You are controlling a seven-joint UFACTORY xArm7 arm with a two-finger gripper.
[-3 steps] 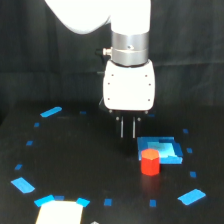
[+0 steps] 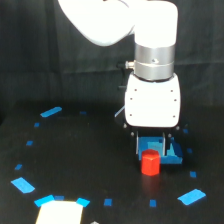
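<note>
My gripper (image 2: 151,143) points straight down below the white hand of the arm, over the blue tray (image 2: 174,159). Its thin fingers are pale grey against the blue tray, and they stand clearly apart. A red block (image 2: 150,163) stands upright at the tray's front left and covers part of it. The block appears nearer the camera than the fingers, and I cannot tell whether they touch it. Part of the tray is hidden behind the hand and the block.
Blue tape strips (image 2: 22,185) and small blue marks lie scattered on the black table. A pale box-like object (image 2: 60,212) shows at the bottom left edge. Another tape strip (image 2: 191,197) lies to the right in front. The table's left and middle are mostly clear.
The arm has moved to the right and a little lower, bringing my gripper from left of the tray to over it. The red block and tray look unmoved.
</note>
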